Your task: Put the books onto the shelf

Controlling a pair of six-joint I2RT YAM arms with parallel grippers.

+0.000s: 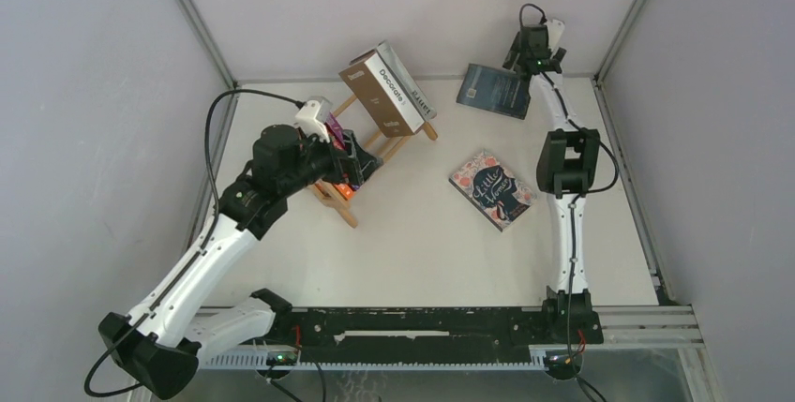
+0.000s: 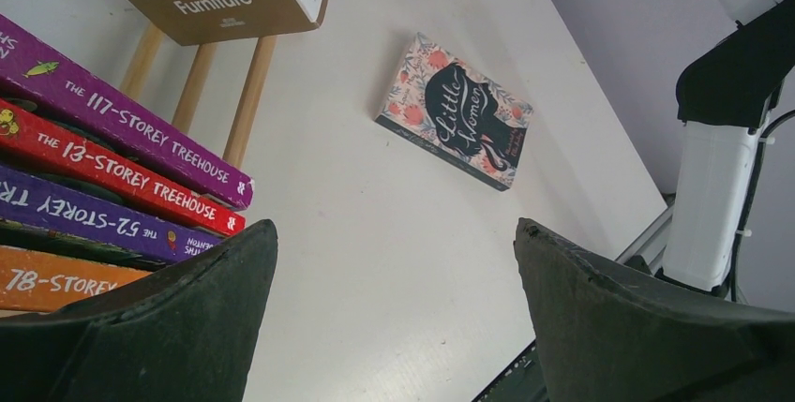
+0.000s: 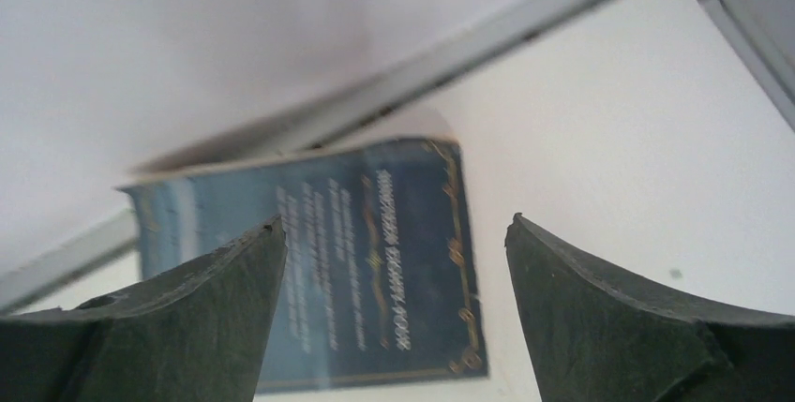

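My right gripper is open above the back-right corner, over a dark blue book [image 1: 489, 91] lying flat by the back edge, nothing between its fingers. My left gripper hangs open beside a wooden rack [image 1: 347, 216] holding purple [image 2: 122, 121], red [image 2: 122, 163], blue and orange Treehouse books, with brown and grey binders [image 1: 382, 93] at its back end. A Little Women book [image 1: 492, 186] lies flat in the middle-right of the table.
The front middle of the table [image 1: 422, 261] is clear. Walls border the table at the back and sides, close behind the dark book.
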